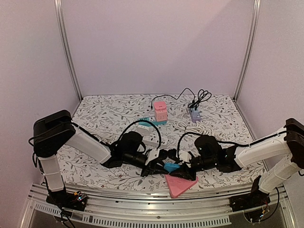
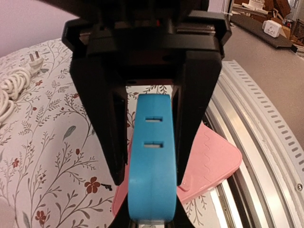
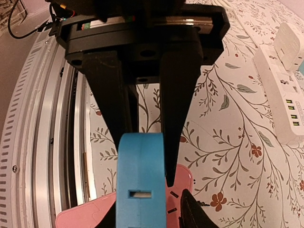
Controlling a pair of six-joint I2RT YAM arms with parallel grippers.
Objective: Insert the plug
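A blue block-like piece with thin slots, perhaps a plug or adapter, is held above the pink board at the front middle. My left gripper is shut on it, a finger on each side. From the opposite side my right gripper has its fingers around the same blue piece; whether they press on it cannot be told. Each wrist view also shows the other gripper's dark fingers reaching in from the top edge. No prongs show on the blue piece.
The pink board lies below, near the metal front rail. Farther back are a white power strip, a pink block, a teal piece, a purple plug with black cable, and coiled white cable.
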